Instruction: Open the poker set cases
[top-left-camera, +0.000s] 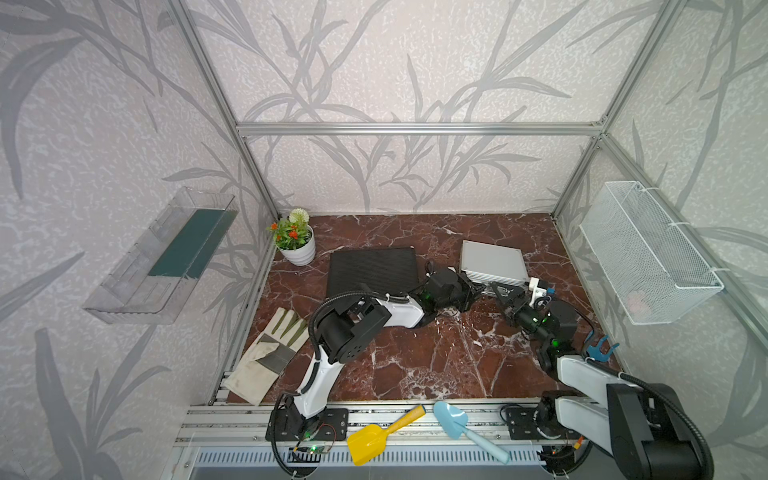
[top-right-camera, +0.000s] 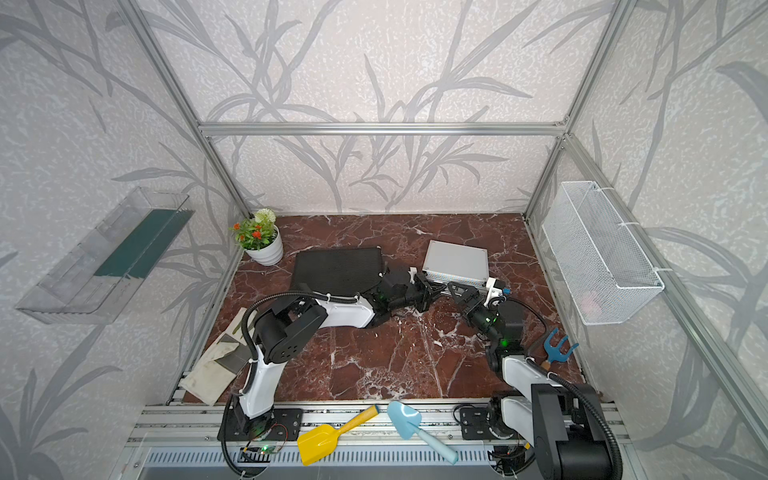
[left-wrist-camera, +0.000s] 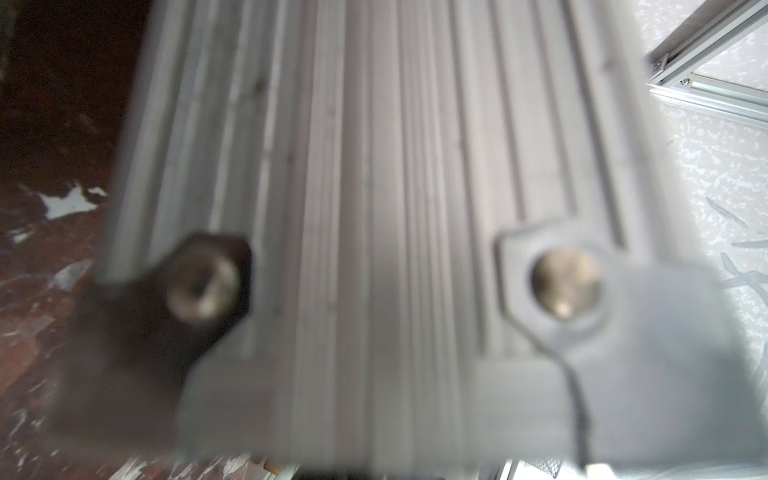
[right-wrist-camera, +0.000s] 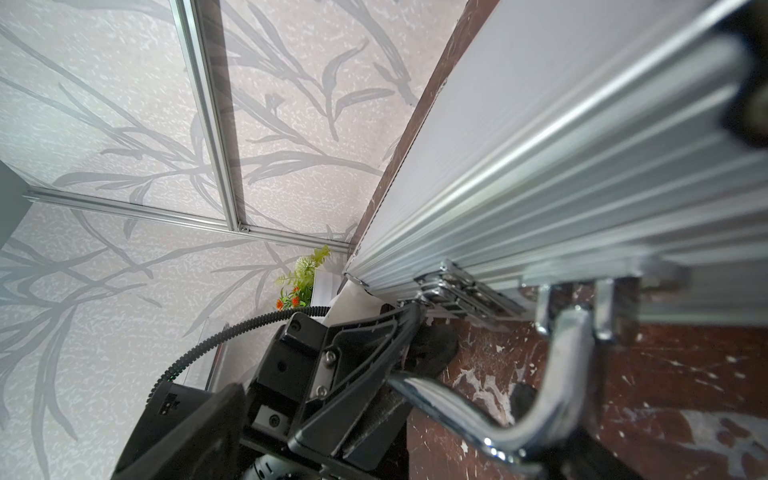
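Note:
The silver ridged case (top-left-camera: 491, 259) lies at the back right of the marble table. My left gripper (top-left-camera: 477, 289) is shut at the case's front left; its wrist view is filled by blurred ridged metal. My right gripper (top-right-camera: 457, 295) is at the front edge, just right of the left one. In the right wrist view a chrome handle (right-wrist-camera: 572, 352) and a latch (right-wrist-camera: 468, 292) show on the case's front, with my left gripper's black body beside them. The right fingertips are low in that view, one partly behind the handle.
A black mat (top-left-camera: 372, 264) and a flower pot (top-left-camera: 298, 253) stand left. A glove (top-right-camera: 216, 368) lies front left, a blue hand fork (top-right-camera: 560, 348) at right. Wall baskets (top-left-camera: 648, 248) hang both sides; shovels (top-left-camera: 376, 440) lie along the front rail.

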